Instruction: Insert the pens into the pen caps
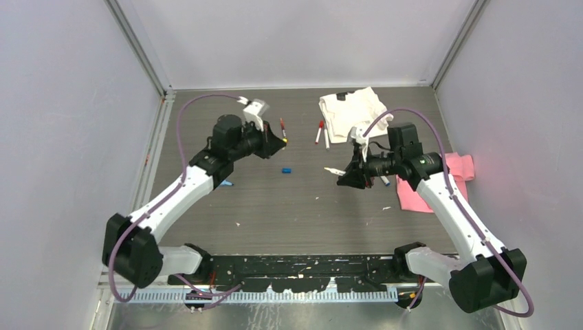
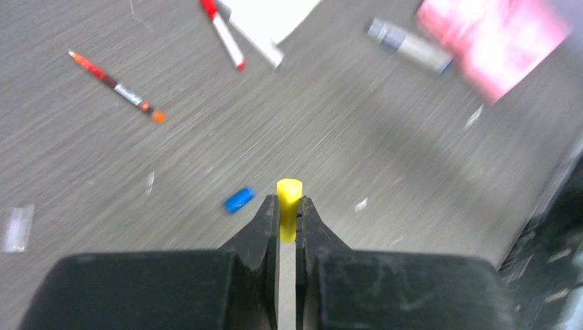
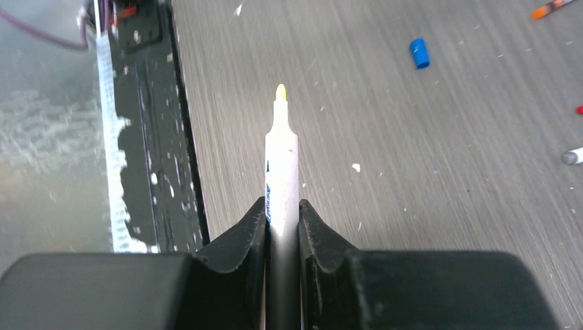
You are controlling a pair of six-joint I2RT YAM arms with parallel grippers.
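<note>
My left gripper (image 1: 280,143) is raised over the middle-left of the table, shut on a yellow cap (image 2: 289,210). My right gripper (image 1: 341,177) is shut on a white marker (image 3: 281,165) whose yellow tip points out from the fingers, leftward in the top view. A blue cap (image 1: 286,170) lies between the arms. An orange-red pen (image 2: 113,86), a red-capped marker (image 2: 223,34) and a white marker (image 2: 258,41) lie toward the back. A grey marker (image 2: 409,45) lies to the right.
A folded cream cloth (image 1: 354,110) lies at the back right, and a pink cloth (image 1: 412,199) at the right edge. A light blue object (image 1: 225,183) sits partly behind the left arm. The front middle of the table is mostly bare, with small scraps.
</note>
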